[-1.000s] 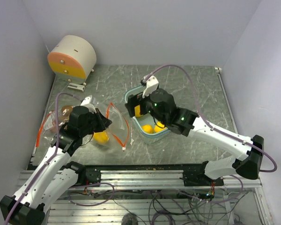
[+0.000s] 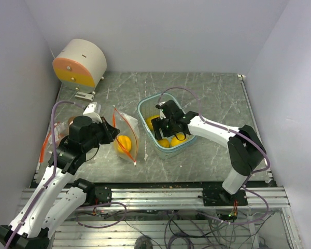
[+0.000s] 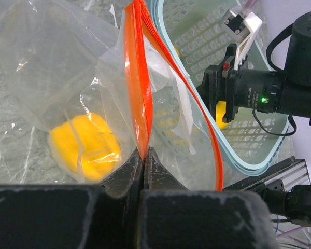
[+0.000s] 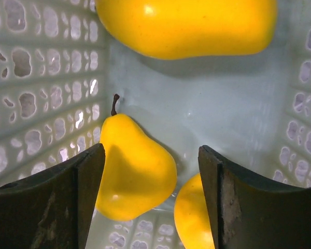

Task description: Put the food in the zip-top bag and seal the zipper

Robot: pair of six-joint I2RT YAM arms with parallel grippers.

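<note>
My left gripper is shut on the orange zipper edge of the clear zip top bag, which holds a yellow fruit. My right gripper is inside the pale plastic basket, fingers apart above a yellow pear, with nothing clearly between them. Another yellow fruit lies by its right finger, and a larger one lies across the top of the right wrist view.
A cream drum with an orange and yellow front stands at back left. More clear bags with orange strips lie behind my left arm. The back and right of the table are otherwise bare.
My right gripper has moved down into the basket. My left gripper and the bag shifted slightly over the past second, the bag now standing more upright.
</note>
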